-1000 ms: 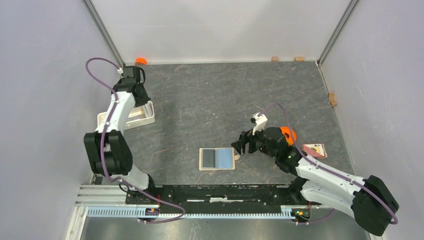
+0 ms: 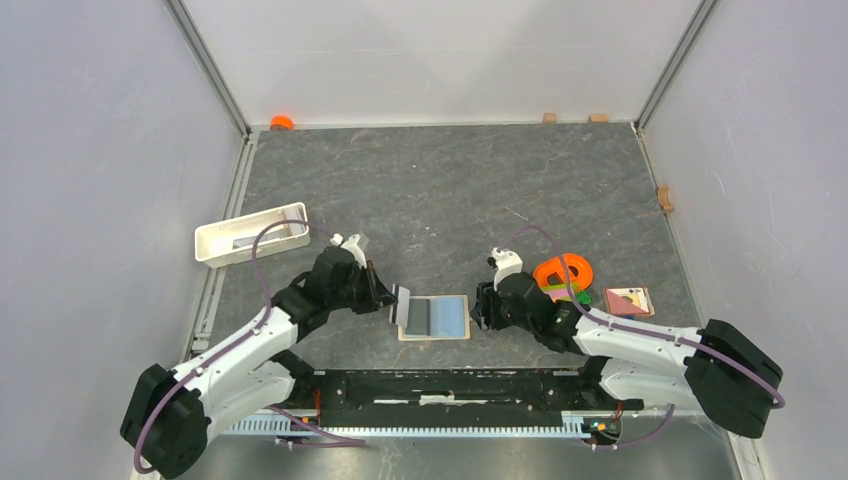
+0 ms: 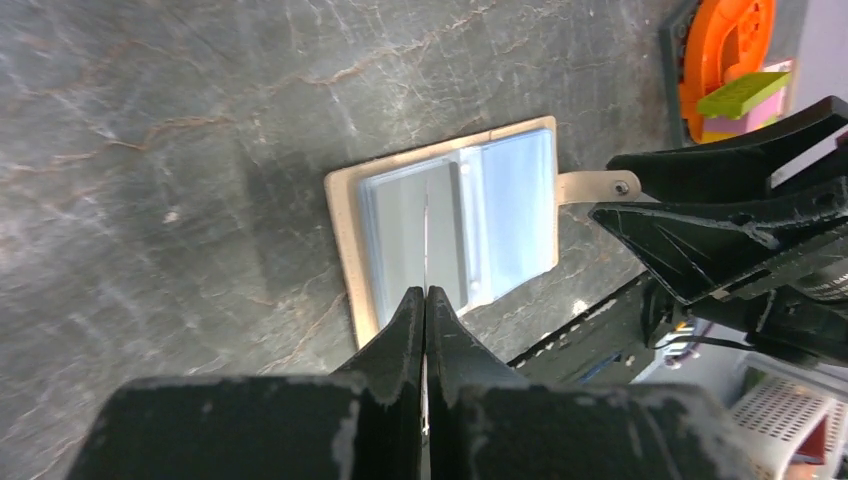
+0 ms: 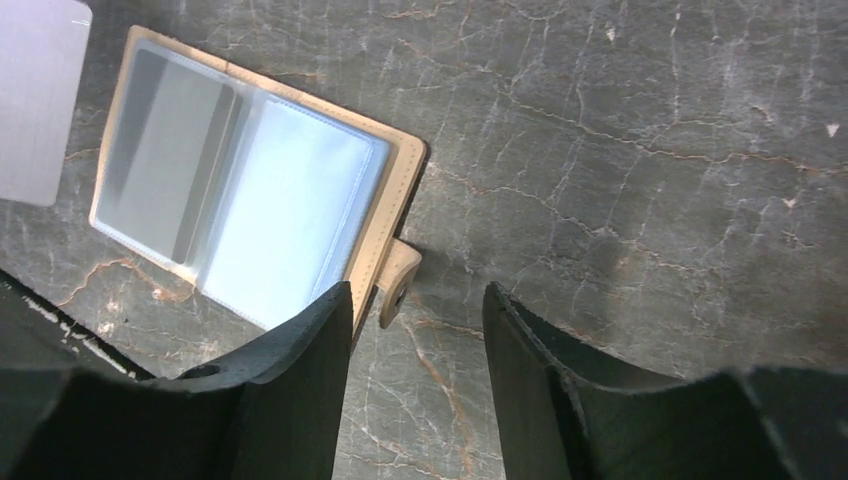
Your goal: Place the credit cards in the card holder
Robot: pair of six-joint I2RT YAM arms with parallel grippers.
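Observation:
The card holder [image 2: 433, 338] lies flat on the table, with a grey pocket [image 3: 418, 225] and a light blue pocket [image 4: 290, 200]. A pale card [image 4: 38, 100] is upright in my left gripper [image 2: 391, 299], which is shut on it. It hangs by the holder's grey side; in the left wrist view the card's edge [image 3: 426, 225] shows as a thin line in front of that pocket. My right gripper is part open at the holder's other end. The tan tab [image 4: 398, 275] stands between its fingers, close to the left finger [image 4: 325, 340].
A white bin [image 2: 215, 240] stands at the left edge. Orange, pink and green pieces, including an orange ring [image 2: 547, 272], sit beyond the right arm, near a small card box [image 2: 630, 302]. The table's middle and back are clear.
My left arm has swung from the white bin to the card holder, bringing the card along. The right gripper has shifted only slightly by the tab. The holder has stayed in place.

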